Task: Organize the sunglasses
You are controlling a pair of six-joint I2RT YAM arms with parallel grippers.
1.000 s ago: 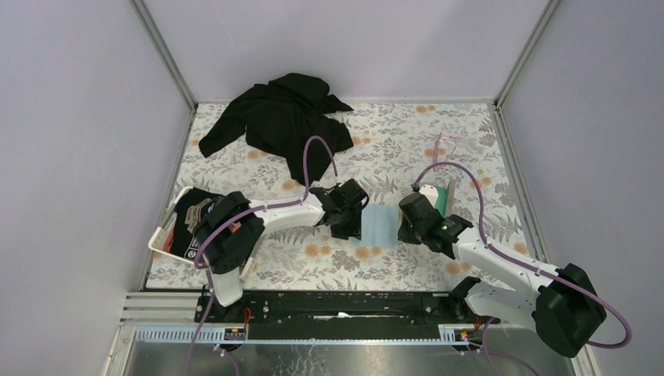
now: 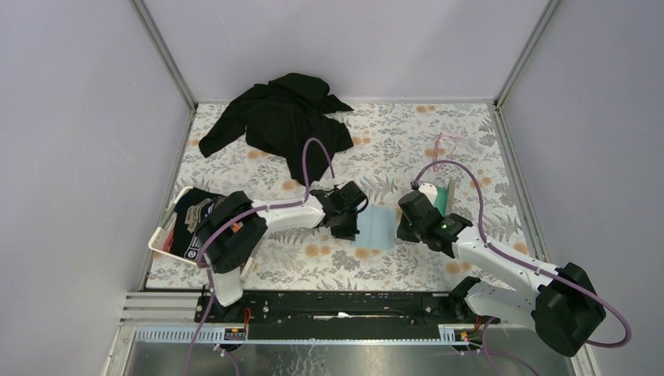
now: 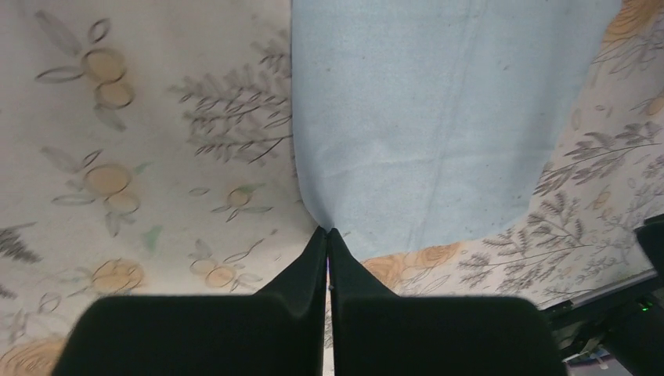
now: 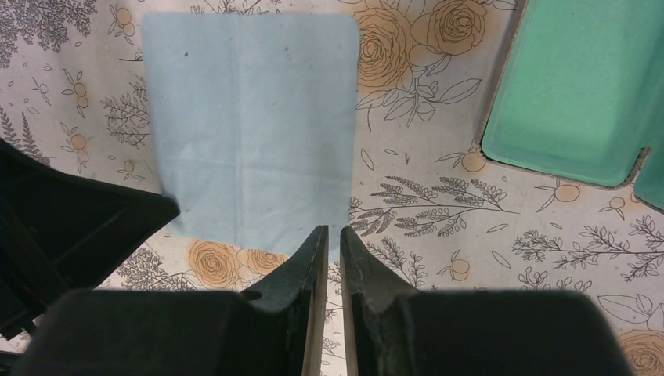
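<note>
A pale blue cloth (image 2: 376, 227) lies flat on the floral table between the two arms. My left gripper is shut at the cloth's corner (image 3: 438, 117); whether any fabric is between the fingertips I cannot tell. My right gripper hovers over the edge of the same cloth (image 4: 250, 125), its fingers slightly apart with the cloth's corner visible between them. A green compartmented case (image 4: 564, 78) sits right of the cloth, partly hidden by the right arm in the top view. No sunglasses can be made out.
A black garment (image 2: 286, 125) lies at the back left. A white bin (image 2: 163, 243) with dark clothing stands at the left. A pink transparent item (image 2: 454, 139) lies at the back right. The back middle of the table is clear.
The left arm has shifted very slightly toward the front left. The right arm looks almost still.
</note>
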